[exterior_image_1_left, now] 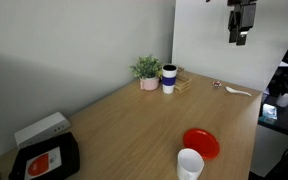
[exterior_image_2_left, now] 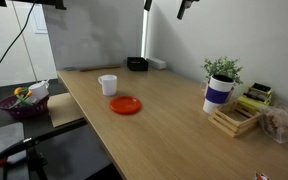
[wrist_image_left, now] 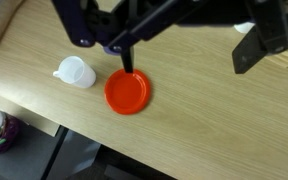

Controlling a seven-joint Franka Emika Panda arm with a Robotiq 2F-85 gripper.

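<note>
High above the table, my gripper (exterior_image_1_left: 237, 40) hangs open. Two dark fingers stand wide apart in the wrist view, and nothing is between them. A round red plate (exterior_image_1_left: 201, 143) lies flat on the table, below the gripper and well apart from it; the wrist view has the plate (wrist_image_left: 127, 92) near one fingertip only by line of sight. Next to the plate stands a white mug (exterior_image_1_left: 190, 164), upright, with its handle (wrist_image_left: 57, 73) showing in the wrist view. Exterior view 2 has the mug (exterior_image_2_left: 108, 85) just behind the plate (exterior_image_2_left: 126, 105).
Along the wall are a potted plant (exterior_image_1_left: 146, 70), a dark-banded white cup (exterior_image_1_left: 169, 79) and a wooden crate (exterior_image_2_left: 235, 118). A black case (exterior_image_1_left: 44, 158) sits at the opposite end. Beside the table is a basket (exterior_image_2_left: 24, 103) of mixed items. The table's middle is bare.
</note>
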